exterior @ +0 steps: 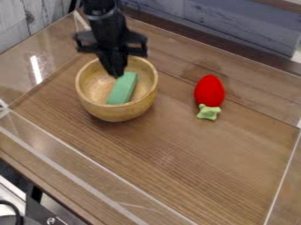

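My black gripper (pixel 113 44) is above the back rim of a tan bowl (pixel 94 104), its body blurred and no object visible held by it; its fingertips are too blurred to read clearly. Inside the bowl lies a green oblong item (pixel 120 88), toward the right of the bowl's middle.
On the wooden table (pixel 200 167), a red oval object (pixel 209 90) lies right of the bowl, with a small light-green piece (pixel 209 112) just in front of it. The front and right of the table are clear. The table's edge runs along the back and lower left.
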